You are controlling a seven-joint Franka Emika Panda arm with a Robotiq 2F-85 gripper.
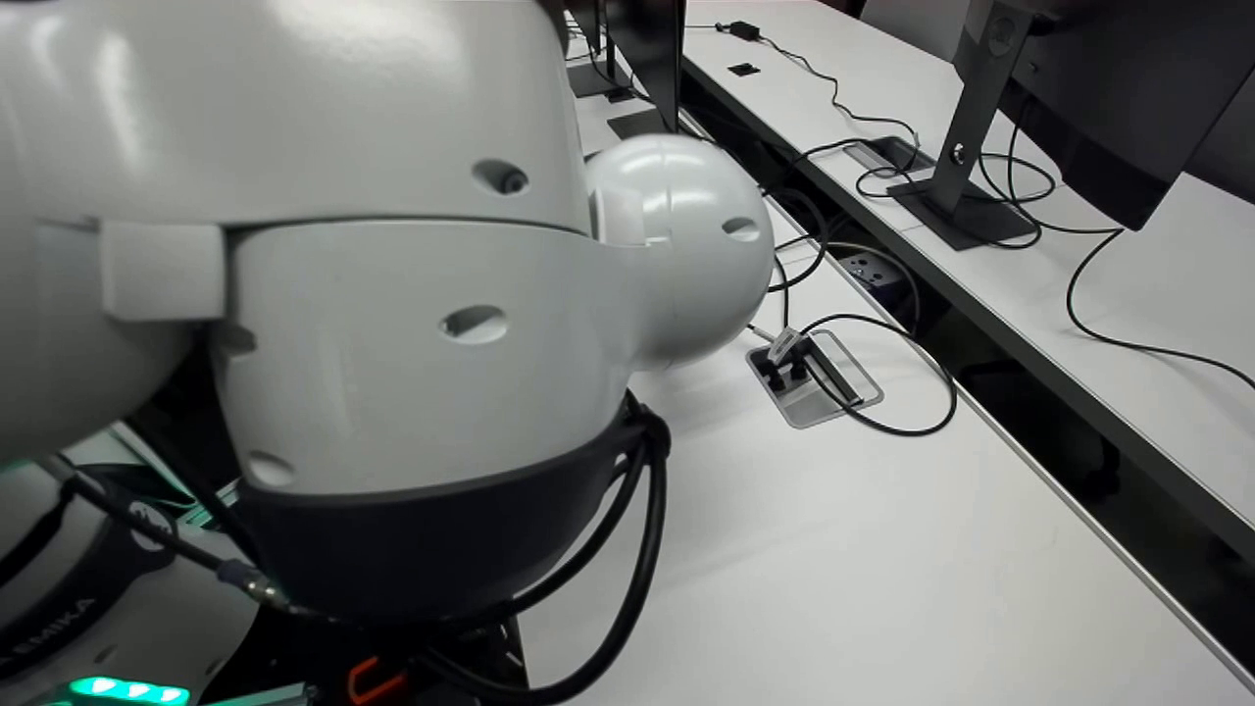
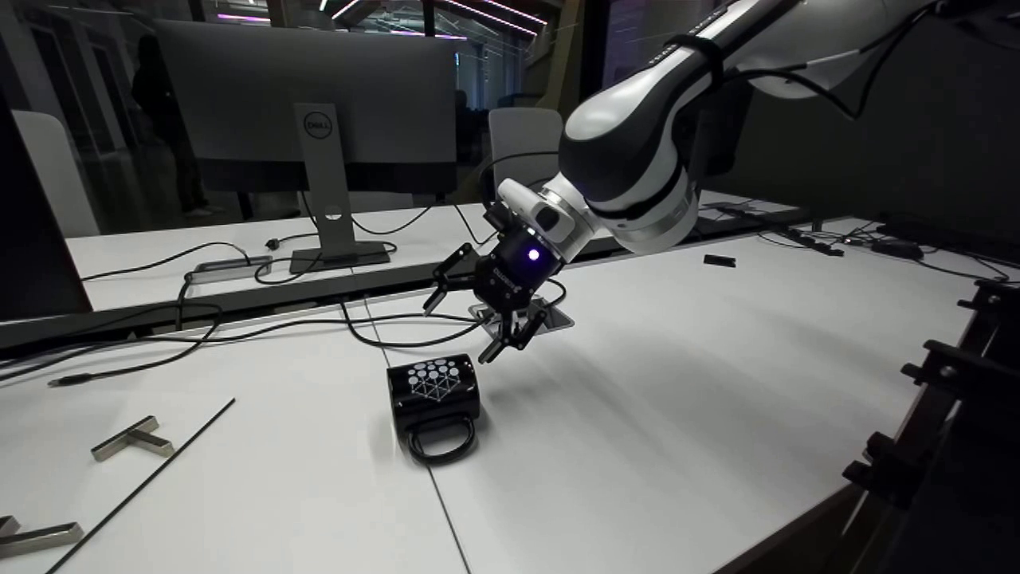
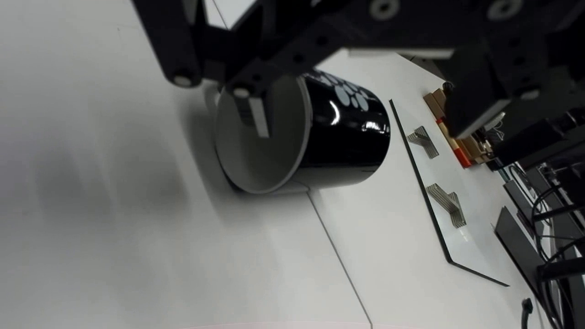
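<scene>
A black mug [image 2: 435, 394] with a pale dot-and-line print lies on its side on the white table, its handle facing the near side in exterior view 2. My gripper [image 2: 460, 330] is open above and behind it, fingers spread apart and empty. In the wrist view the white inside of the mug [image 3: 263, 148] faces the camera. One fingertip [image 3: 259, 117] overlaps its opening; whether it reaches inside, I cannot tell. The other finger [image 3: 482, 112] stands well past the mug's base side in that view. Exterior view 1 shows only the arm, with gripper and mug hidden.
Past the mug's base lies a glass panel [image 3: 471, 246] with metal brackets [image 3: 448, 204]. Loose cables [image 2: 277, 330] and a table socket [image 2: 550, 317] are behind the mug. A monitor [image 2: 325, 115] stands farther back. Broad table space is clear to the right in exterior view 2.
</scene>
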